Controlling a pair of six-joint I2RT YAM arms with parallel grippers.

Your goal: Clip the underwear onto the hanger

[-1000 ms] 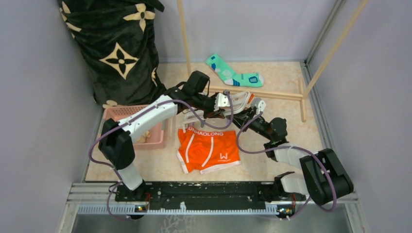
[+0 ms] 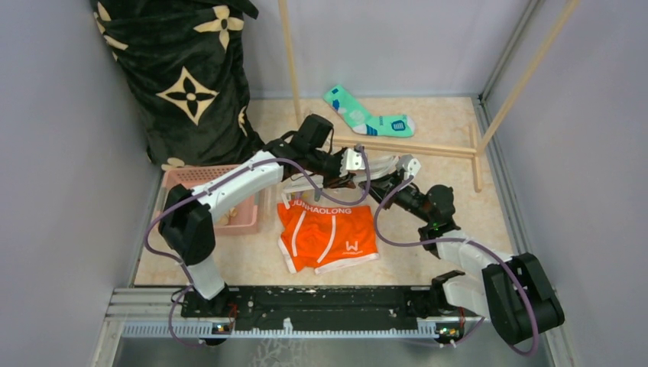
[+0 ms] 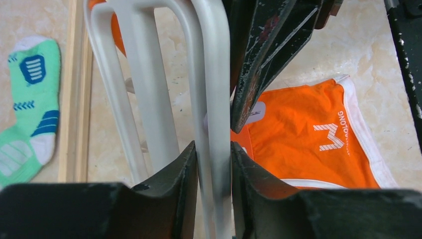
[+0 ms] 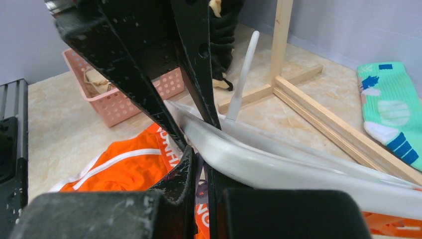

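Observation:
The orange underwear (image 2: 328,237) lies flat on the table, its lettered waistband toward the white hanger (image 2: 302,184). Raised above that edge, the hanger is tilted nearly on edge. My left gripper has its fingers against both sides of a hanger bar. Close beside it, my right gripper is shut on a small purplish-grey clip below the hanger; part of this clip (image 3: 256,112) also shows behind the right fingers (image 3: 243,102) in the left wrist view. Whether the clip bites the waistband is hidden.
A pink basket (image 2: 246,222) stands to the left, beside a dark patterned blanket (image 2: 183,84). Behind the hanger lie a wooden frame bar (image 2: 428,148) and a green sock (image 2: 367,121). Bare table (image 2: 401,264) shows right of the underwear.
The hanger's right side has tipped, so its loops now look narrower from above. My right arm has shifted slightly to the right; the left has moved slightly down and to the right. The underwear has stayed nearly in place.

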